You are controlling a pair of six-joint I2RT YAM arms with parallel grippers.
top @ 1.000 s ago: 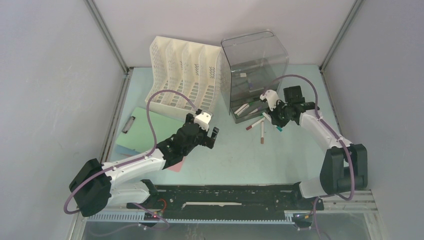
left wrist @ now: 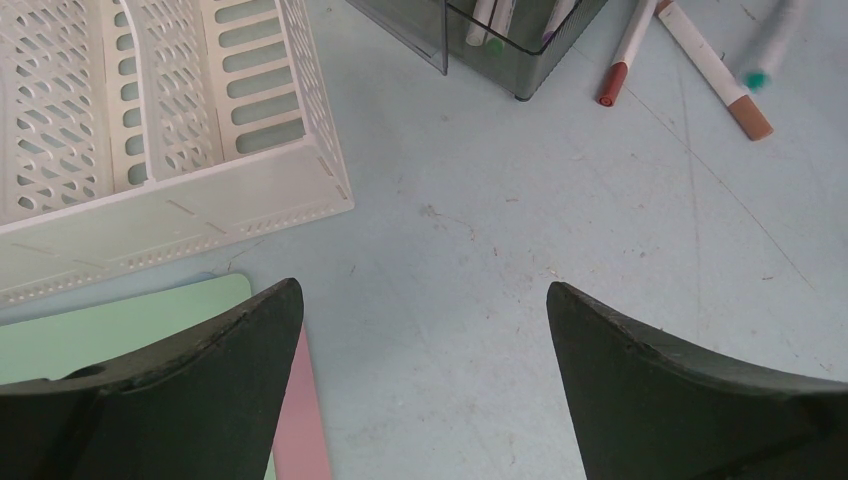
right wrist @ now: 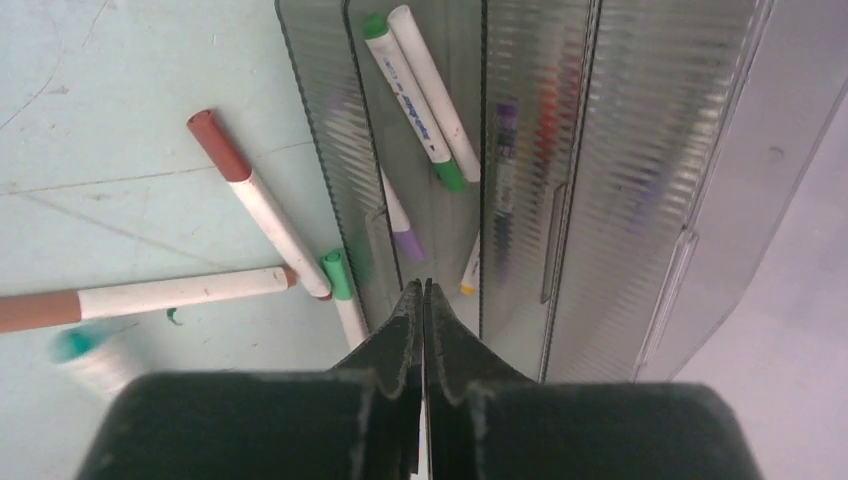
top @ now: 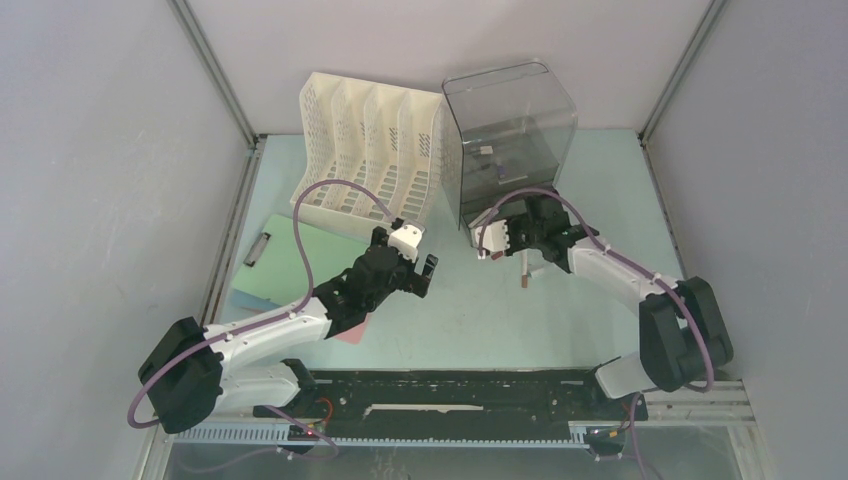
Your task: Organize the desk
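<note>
My right gripper is shut in the right wrist view, its fingertips meeting with nothing between them. It hangs over the lower part of the clear organizer. Outside the fingers, at the lower left, a blurred teal-capped marker is above or on the desk; its contact cannot be told. A dark-red-capped marker, a brown-capped marker and a green-capped marker lie beside the organizer. Inside it rest several markers, among them a green-capped one. My left gripper stands open and empty over bare desk.
A cream file rack stands left of the organizer against the back wall. Green folders and a pink sheet lie at the left, under the left arm. The front middle of the desk is free.
The right gripper has moved left and toward the organizer. The teal-capped marker was at its fingertips and is now outside them, blurred. My right gripper has just snapped shut and missed the teal-capped marker. The left arm has not moved.
</note>
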